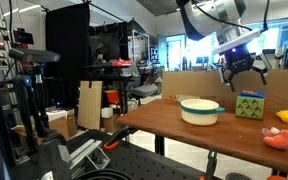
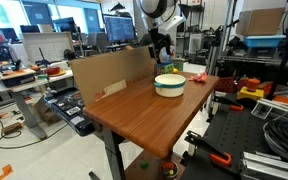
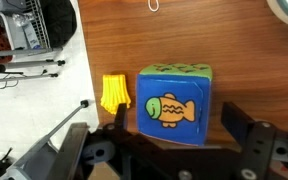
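My gripper stands open above a cube-shaped block (image 3: 174, 107). In the wrist view the block's blue top, with an orange and green fish on it, lies between the spread fingers, and nothing is gripped. Exterior view 1 shows the block (image 1: 249, 105) on the table, green on its side, with the gripper (image 1: 248, 79) over it and air between them. In exterior view 2 the arm partly covers the block.
A white bowl (image 1: 200, 110) stands left of the block. Pink object (image 1: 278, 138) lies near the table's right front; a yellow item (image 3: 114, 93) sits beside the block. The wooden table (image 1: 159, 120) has free room on its left.
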